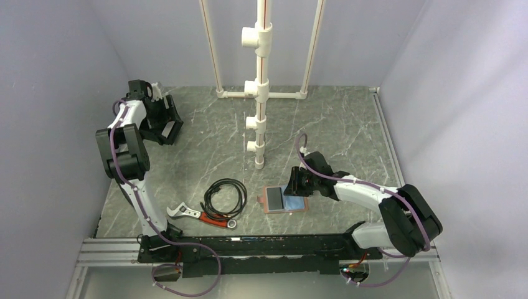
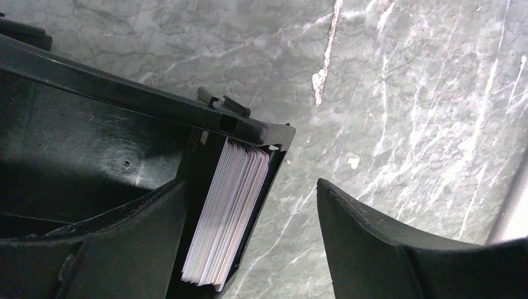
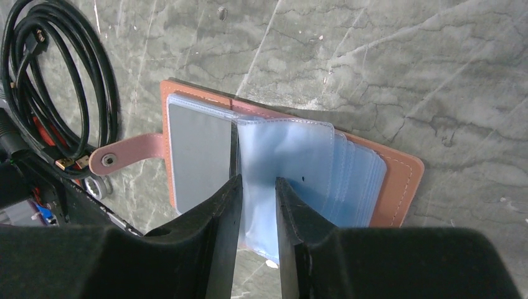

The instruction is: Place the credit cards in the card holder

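Observation:
A thick stack of white cards stands on edge at the right end of a black box. My left gripper is open above that end, its fingers spread to either side of the stack and the box's end wall. On the table's near side lies the opened pinkish-brown card holder, with a grey panel on the left and clear bluish sleeves on the right. Low over the sleeves' left edge is my right gripper, its fingertips a narrow gap apart. Whether sleeve plastic is pinched there is unclear.
Left of the card holder are a coiled black cable and an orange-handled wrench. A white pipe post rises at mid-table between the arms. The marble tabletop is clear at the far right.

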